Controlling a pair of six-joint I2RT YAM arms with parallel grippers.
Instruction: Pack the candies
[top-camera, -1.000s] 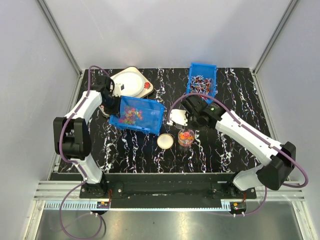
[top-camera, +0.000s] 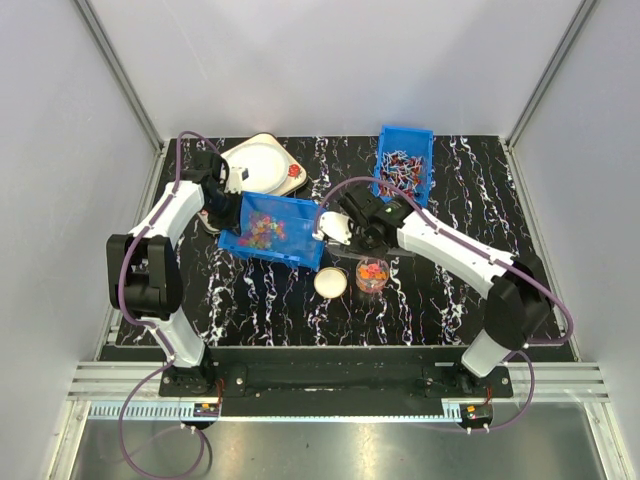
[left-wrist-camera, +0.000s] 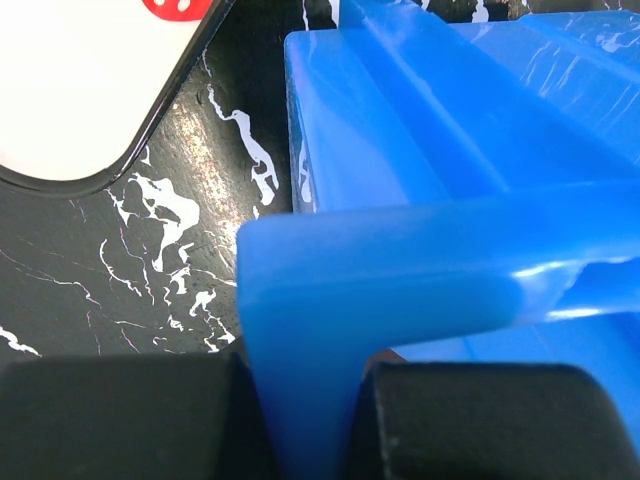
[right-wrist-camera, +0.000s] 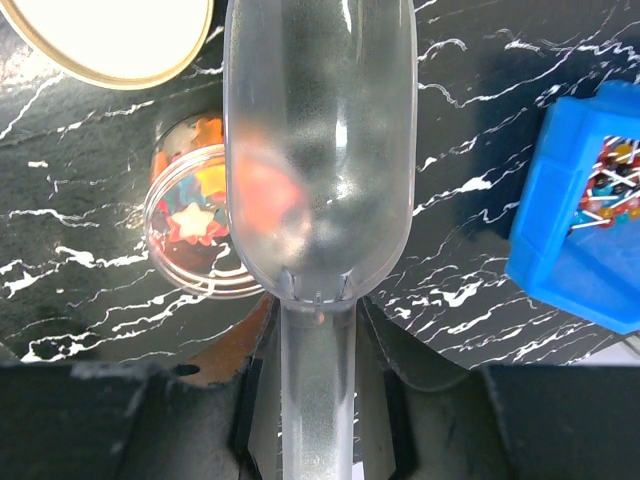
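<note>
My left gripper (top-camera: 232, 226) is shut on the left edge of a blue bin (top-camera: 298, 222) holding colourful candies (top-camera: 262, 231); up close its blue rim (left-wrist-camera: 300, 400) runs between the fingers. My right gripper is shut on the handle of a clear scoop (right-wrist-camera: 320, 130). Bowl foremost, the scoop points left in the top view, between the bin and a round clear jar (top-camera: 371, 286). Star-shaped candies (right-wrist-camera: 195, 220) lie in the open jar. A red-orange blur shows through the scoop's bowl; I cannot tell whether any candy is inside it.
A cream lid (top-camera: 330, 283) lies left of the jar. Another blue bin (top-camera: 418, 142) with lollipops stands at the back right. A white plate (top-camera: 256, 166) rests on a tray (top-camera: 278, 142) at the back left. The front of the dark marbled table is clear.
The right arm has moved left in the top view, carrying the scoop toward the blue bin on the left. My left arm and that bin have stayed put.
</note>
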